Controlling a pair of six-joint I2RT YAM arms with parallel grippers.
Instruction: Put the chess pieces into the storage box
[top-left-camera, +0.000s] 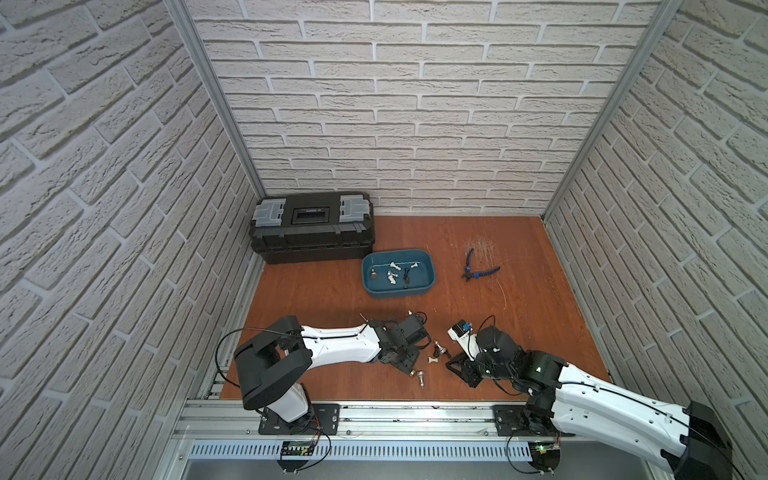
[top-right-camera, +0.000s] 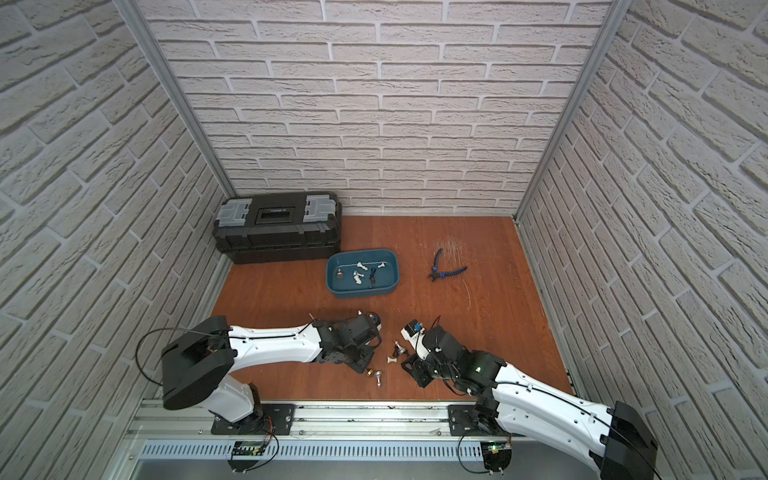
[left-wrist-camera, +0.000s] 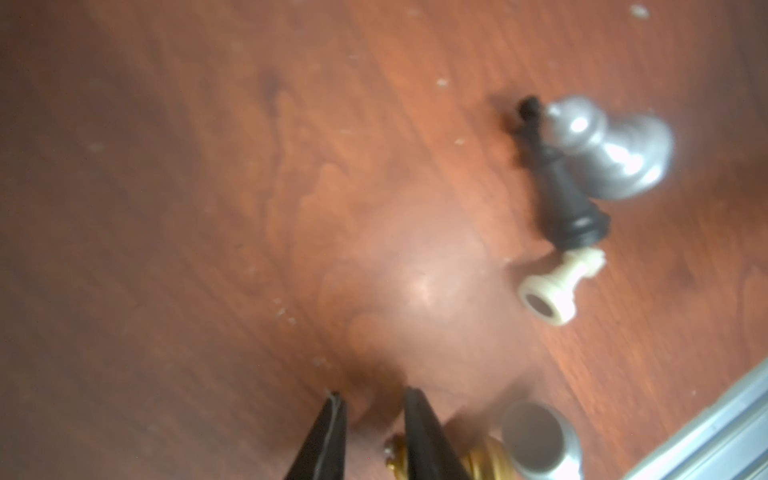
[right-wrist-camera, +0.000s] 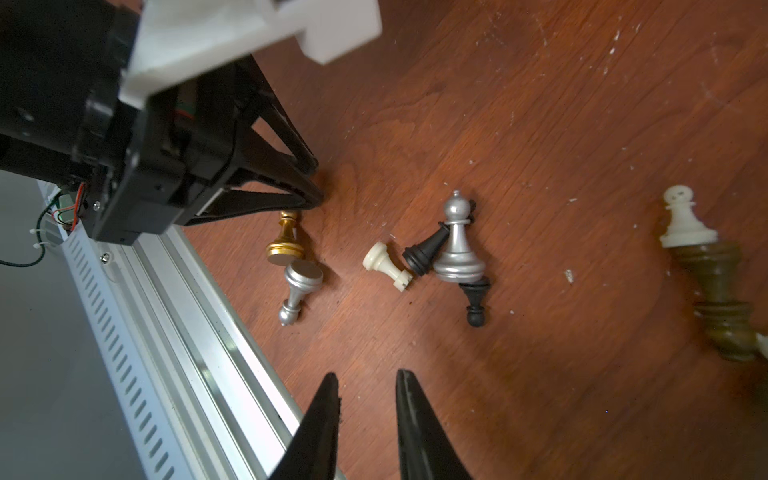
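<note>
Loose chess pieces lie on the wooden table: a silver bishop (right-wrist-camera: 459, 256), black pieces (right-wrist-camera: 425, 251), a small cream piece (left-wrist-camera: 560, 288), and a gold piece (right-wrist-camera: 285, 248) beside another silver piece (right-wrist-camera: 297, 292). My left gripper hovers at the gold piece, fingers apart with nothing visibly held. My right gripper is over bare wood right of the group, fingers apart and empty. The blue storage box (top-left-camera: 376, 289) stands behind, with several pieces inside. More pieces, white (right-wrist-camera: 684, 224) and dark, lie at the right wrist view's right edge.
A black toolbox (top-left-camera: 312, 240) stands back left, blue-handled pliers (top-left-camera: 485, 272) back right. A metal rail (right-wrist-camera: 224, 328) borders the front edge. The middle right of the table is clear.
</note>
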